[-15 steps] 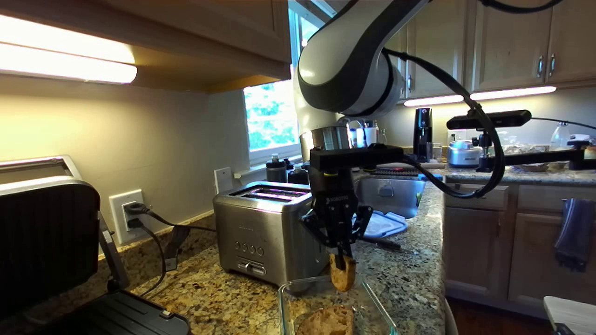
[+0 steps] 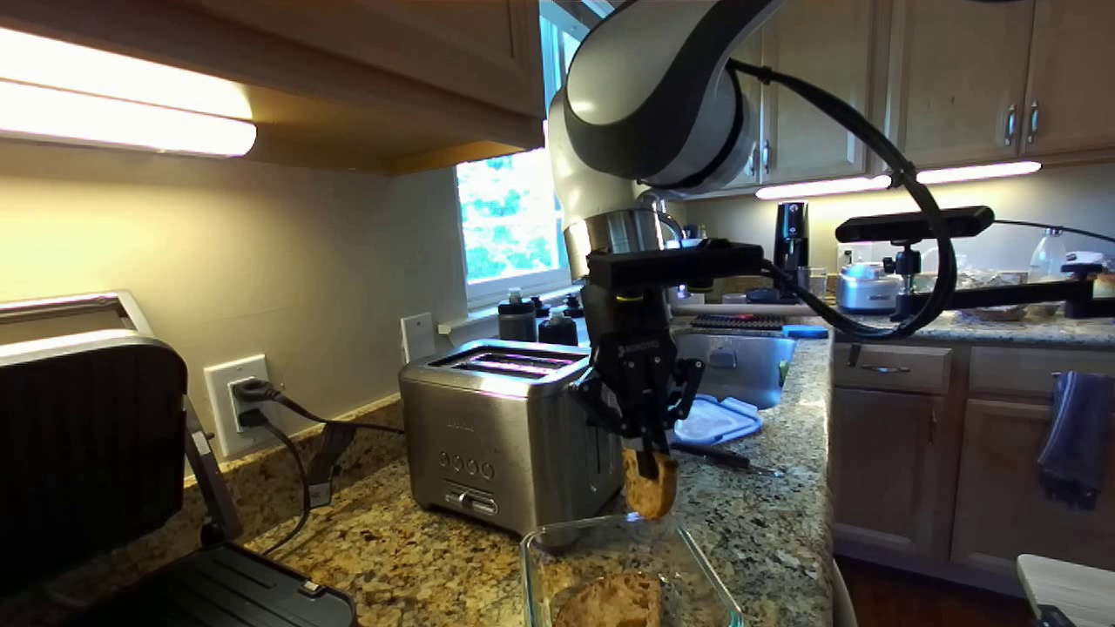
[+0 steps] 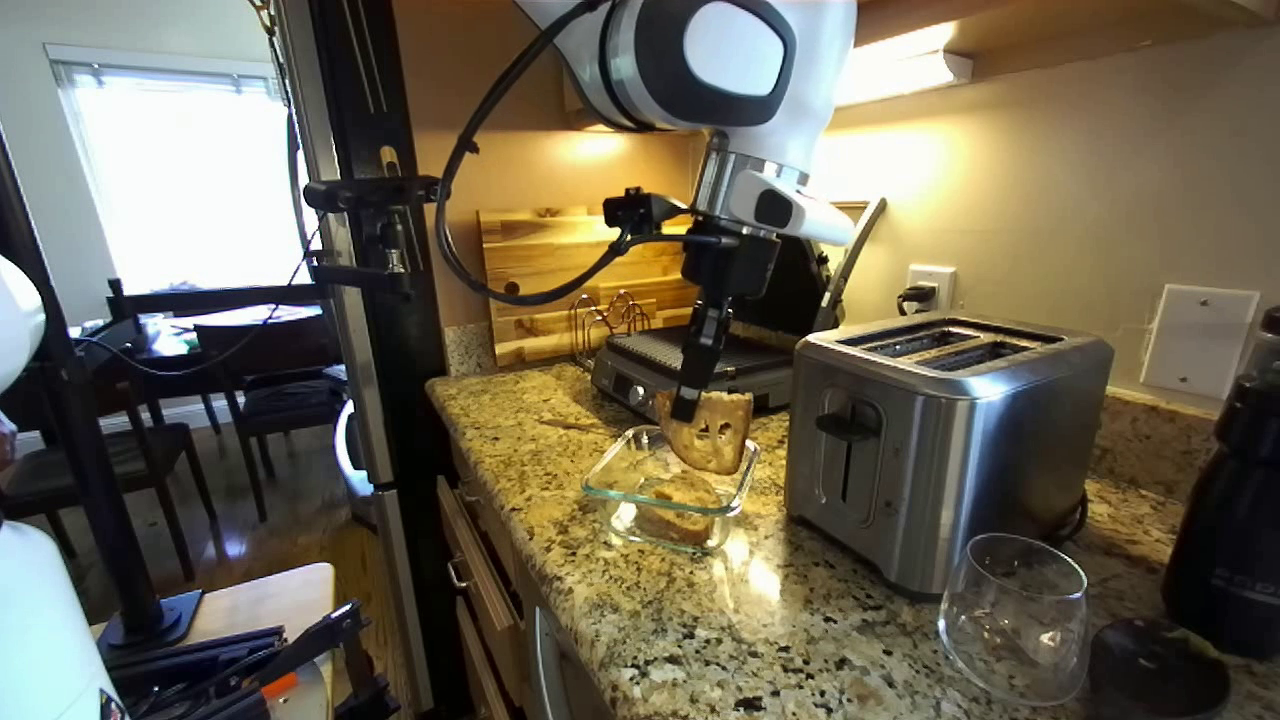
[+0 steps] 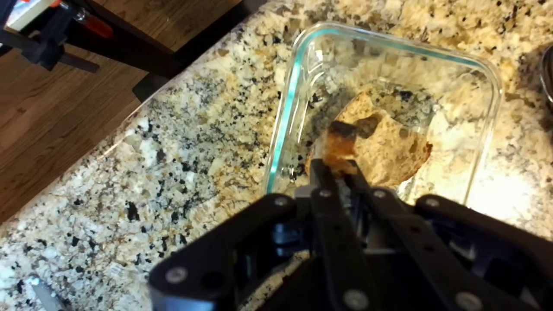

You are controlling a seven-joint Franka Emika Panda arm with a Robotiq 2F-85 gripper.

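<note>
My gripper point(image 2: 650, 465) is shut on a slice of bread point(image 2: 650, 493), which hangs upright below the fingers. In exterior view 2 the held slice point(image 3: 716, 434) shows its broad face with small holes, over the far side of the glass container point(image 3: 624, 493). A second slice point(image 4: 389, 150) lies inside that container, as the wrist view shows from above. Only the top edge of the held bread point(image 4: 339, 147) can be made out between the fingertips there. Beside the container stands a steel toaster point(image 3: 960, 444), its two top slots showing; its lever sits on the side.
An open contact grill point(image 2: 240, 585) stands at the wall end of the counter. A stemless glass point(image 3: 1014, 618) and dark bottles point(image 2: 517, 317) are near the toaster. Bare granite counter point(image 4: 171, 171) lies along the front edge.
The gripper and its bread slice have risen a little and shifted slightly right in exterior view 1. The slice in the container and the toaster have stayed put.
</note>
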